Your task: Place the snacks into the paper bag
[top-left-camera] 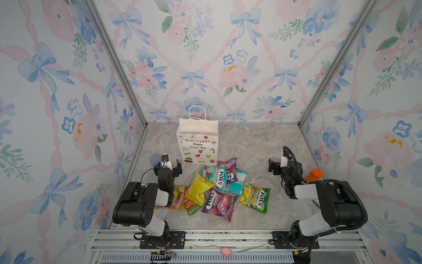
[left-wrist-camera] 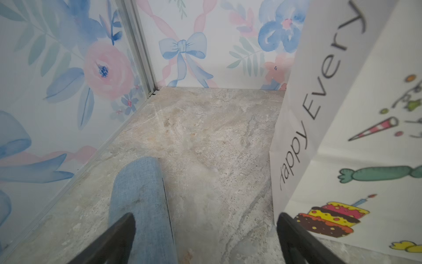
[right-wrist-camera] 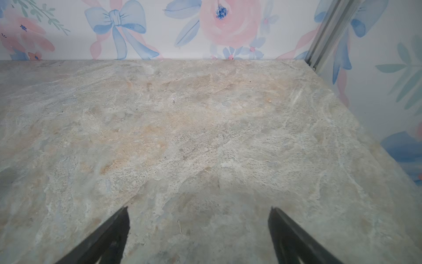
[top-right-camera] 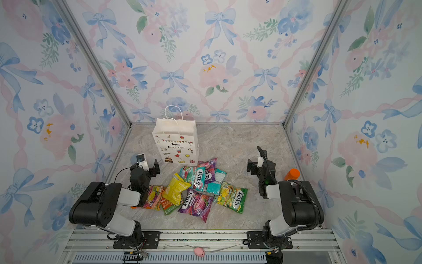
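A white paper bag (top-left-camera: pixel 197 140) with looped handles stands upright at the back left of the table. In front of it lies a pile of snack bags: a yellow one (top-left-camera: pixel 198 189), a teal one (top-left-camera: pixel 215 176), a purple one (top-left-camera: pixel 219 204), a green one (top-left-camera: pixel 255 197) and several more, some overlapping. My left gripper is open and empty, left of the paper bag and just beyond an orange-red snack bag (top-right-camera: pixel 153 196) that the arm partly covers. On the right, apart from the pile, my right gripper also stands open over bare table. The paper bag's inside is hidden.
A blue cloth-like object (left-wrist-camera: pixel 139 206) lies near the left wall. An orange cylindrical object (top-left-camera: pixel 314 175) stands beside the right arm. Bare table (top-left-camera: pixel 259 140) stretches from the paper bag to the right wall.
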